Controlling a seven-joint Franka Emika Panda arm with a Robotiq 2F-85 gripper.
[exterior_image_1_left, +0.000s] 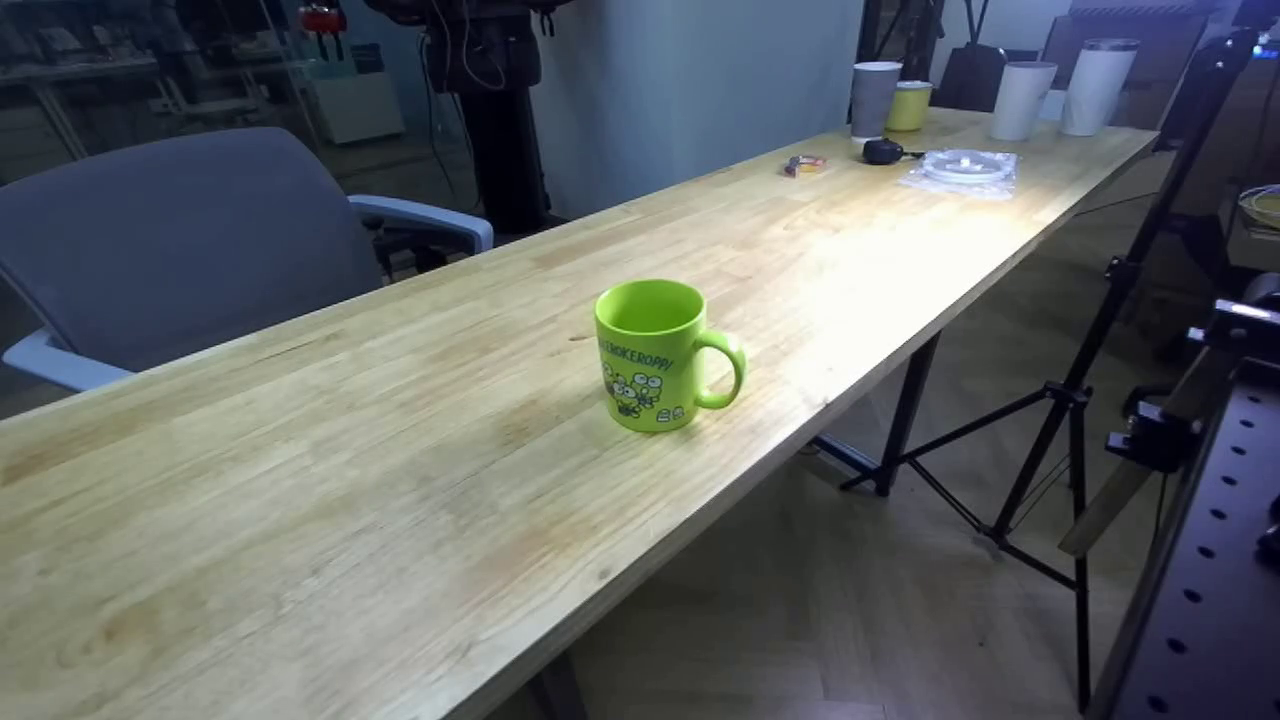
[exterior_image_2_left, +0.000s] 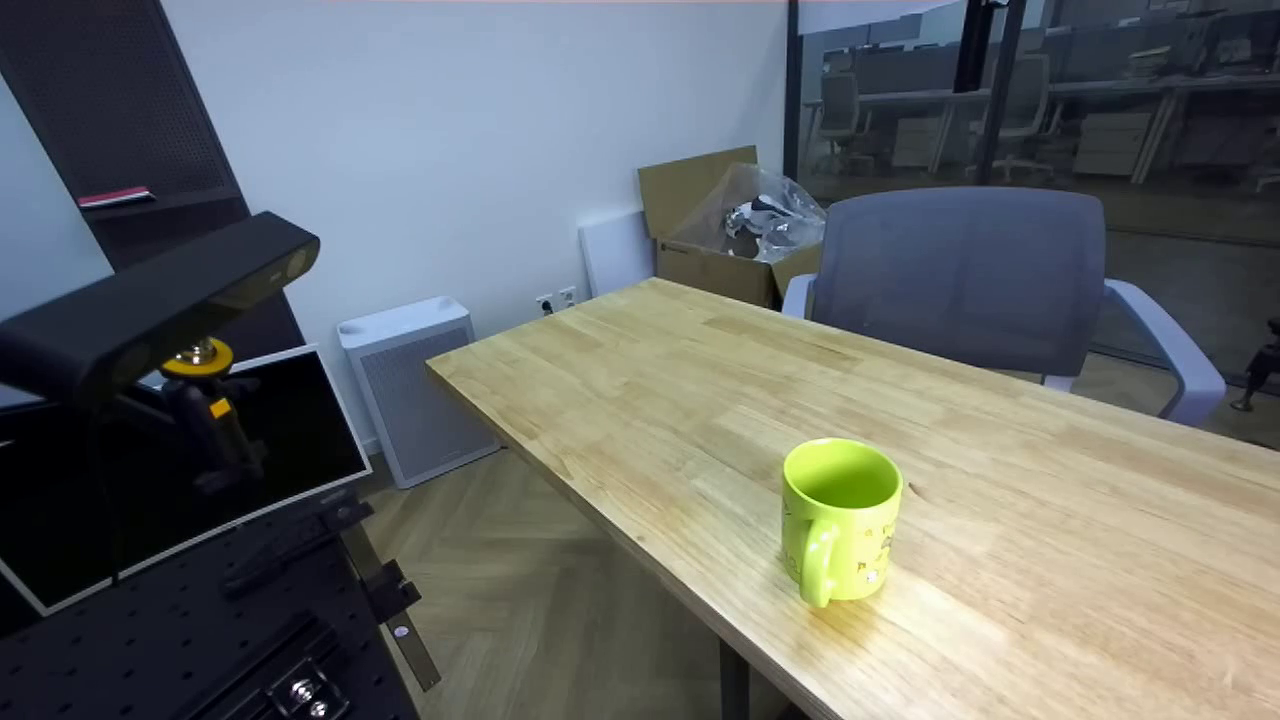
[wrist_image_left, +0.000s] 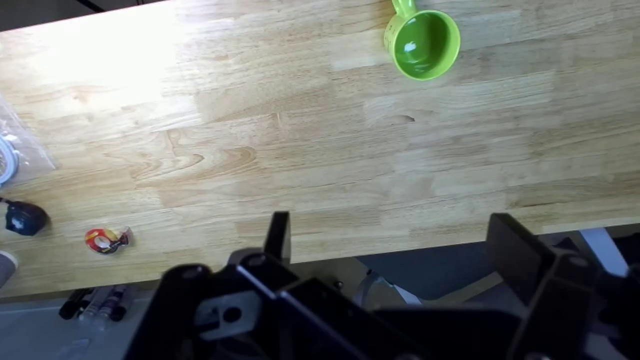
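A bright green mug (exterior_image_1_left: 648, 360) with cartoon frogs stands upright on the wooden table, its handle toward the edge opposite the chair. Seen from the other side, the mug (exterior_image_2_left: 840, 516) shows its handle in front. In the wrist view the mug (wrist_image_left: 424, 45) appears at the top, its open mouth facing up and looking empty. My gripper is open at the bottom of that view, its two dark fingers wide apart with nothing between them. It is well away from the mug, over the chair-side edge of the table.
A small wrapped candy (wrist_image_left: 103, 240), a dark object (wrist_image_left: 25, 218) and a bagged white ring (exterior_image_1_left: 963, 168) lie farther along the table, with several cups beyond. A chair (exterior_image_1_left: 192, 234) stands at the long side. The tabletop (exterior_image_2_left: 672, 396) around the mug is clear.
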